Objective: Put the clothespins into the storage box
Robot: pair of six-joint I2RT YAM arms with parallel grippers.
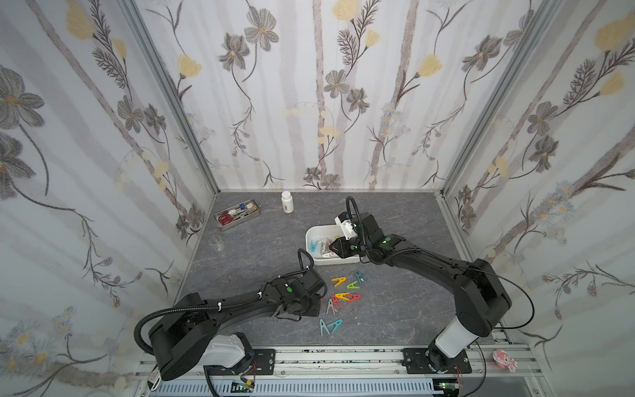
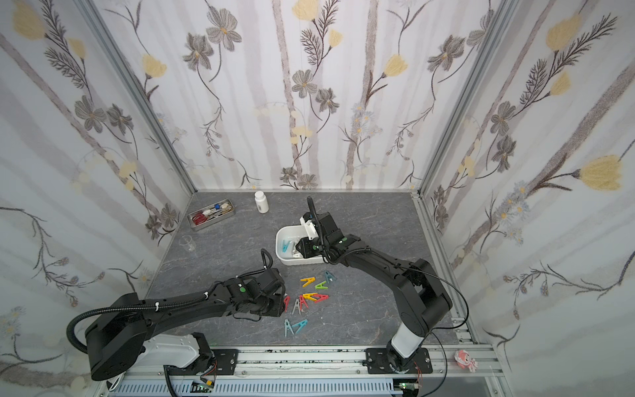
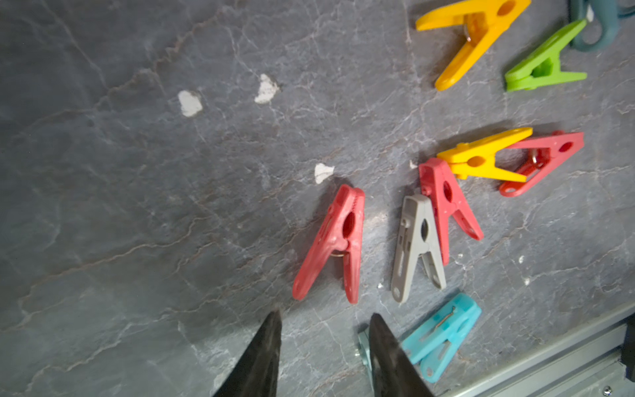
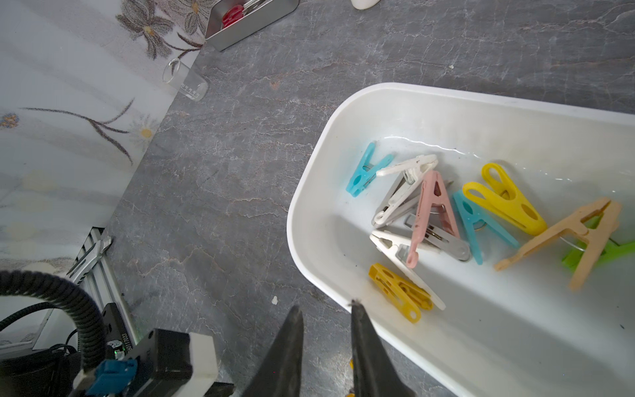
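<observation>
In the left wrist view my left gripper is open over the table, its fingers apart and empty. Ahead of the fingertips lies a red clothespin (image 3: 342, 243). Right of it are a grey clothespin (image 3: 418, 248), another red clothespin (image 3: 449, 201) and a yellow clothespin (image 3: 486, 155). A light blue clothespin (image 3: 442, 337) is partly hidden behind a finger. The white storage box (image 4: 305, 198) holds several clothespins, including a pink clothespin (image 4: 434, 211) and a wooden-coloured clothespin (image 4: 574, 231). At the box's near wall, my right gripper has its fingers apart with nothing held.
Further clothespins lie at the back of the group, such as an orange-yellow clothespin (image 3: 473, 33) and a green clothespin (image 3: 545, 63). A metal tray (image 1: 237, 214) and a white bottle (image 1: 287, 202) stand far back left. The table's right side is mostly clear.
</observation>
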